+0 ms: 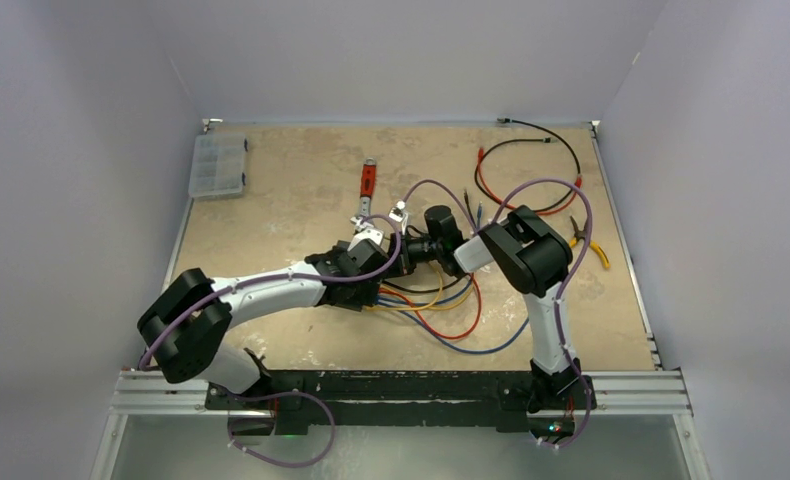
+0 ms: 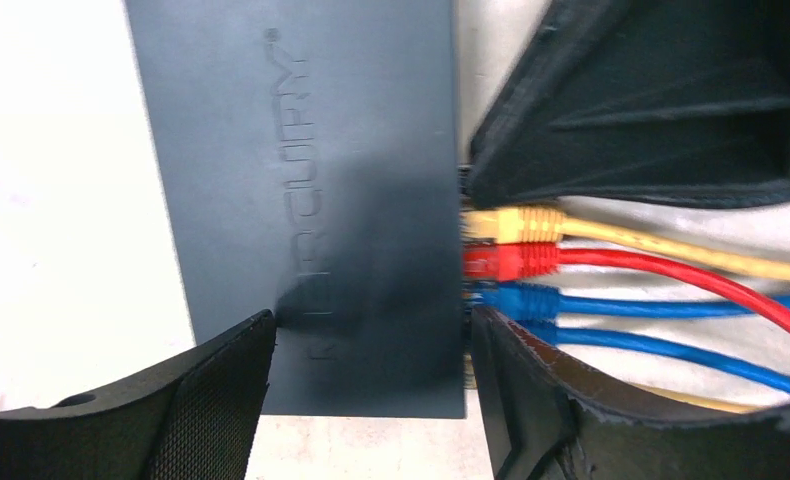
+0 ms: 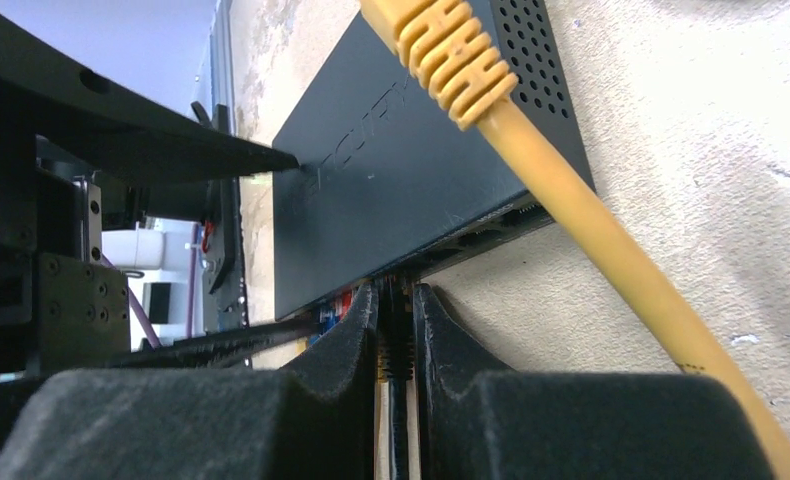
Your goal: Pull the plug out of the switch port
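Note:
The black switch (image 2: 321,120) lies flat in the left wrist view; the left arm mostly covers it from above. My left gripper has its fingers well apart: one tip is over the switch's top face, the other by its port edge. Whether they grip it is unclear. My right gripper is shut on the black plug (image 3: 397,325) of a black cable, close against the port side. How deep that plug sits in its port is hidden. Beside it, yellow (image 2: 516,225), red (image 2: 511,262) and blue plugs (image 2: 516,300) line the port side.
A loose yellow plug (image 3: 456,60) with its cable crosses above one end of the switch in the right wrist view. Behind lies a red-handled tool (image 1: 368,180). Pliers (image 1: 598,252) and coiled cables (image 1: 561,210) are at the right, a clear box (image 1: 217,166) at back left.

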